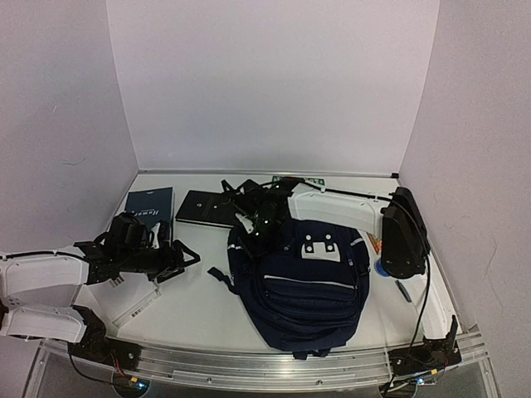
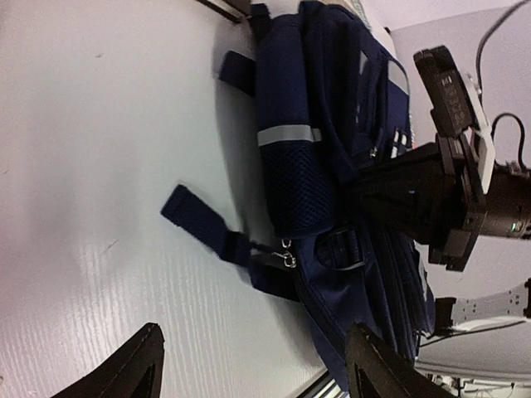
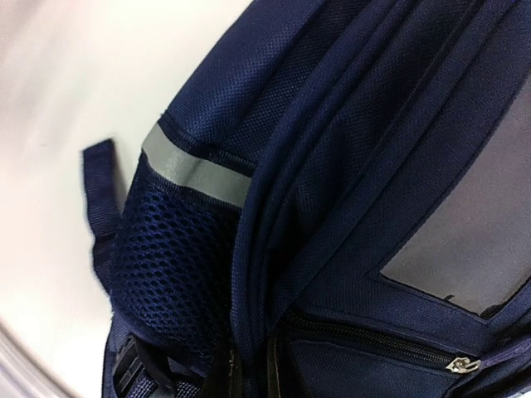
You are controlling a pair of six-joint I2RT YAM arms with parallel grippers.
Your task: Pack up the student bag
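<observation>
The dark blue backpack lies on the table right of centre, front pocket up, with a clear label window and a grey reflective strip. Over its upper left side, my right gripper points down. Seen from the right wrist, a folded fabric edge of the bag runs between the close-set fingers, which are shut on it. My left gripper stands open and empty, left of the bag and apart from it. A loose strap sticks out from the bag's side toward it.
A dark notebook and a black one lie at the back left. A green book is mostly behind the right arm. A white box lies front left; a blue round item and a small flat dark blue one, partly hidden by the arm, are right.
</observation>
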